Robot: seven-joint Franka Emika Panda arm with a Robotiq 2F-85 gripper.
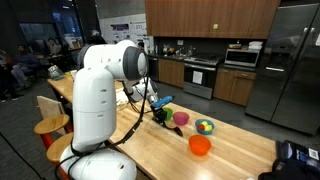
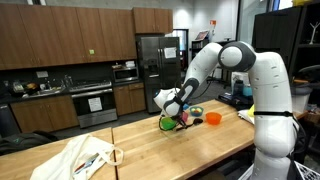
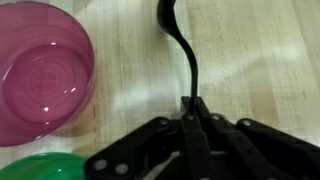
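Observation:
A black spoon [image 3: 178,32] runs from the top of the wrist view down to my gripper, which is shut on the end of its thin handle. The spoon's head points away from the fingers, above or on the pale wooden table; any gap below it cannot be judged. In exterior view 1 the dark spoon head [image 1: 178,131] shows just right of the gripper [image 1: 160,119]. Left of the handle in the wrist view is an empty pink bowl [image 3: 42,82], apart from the spoon. Part of a green bowl [image 3: 45,168] shows below it.
An orange bowl [image 1: 199,146] stands on the table to the right, with a blue bowl [image 1: 205,127] behind it. White cloth [image 2: 78,158] lies at the left in exterior view 2. The front and right of the table [image 1: 240,155] have bare room.

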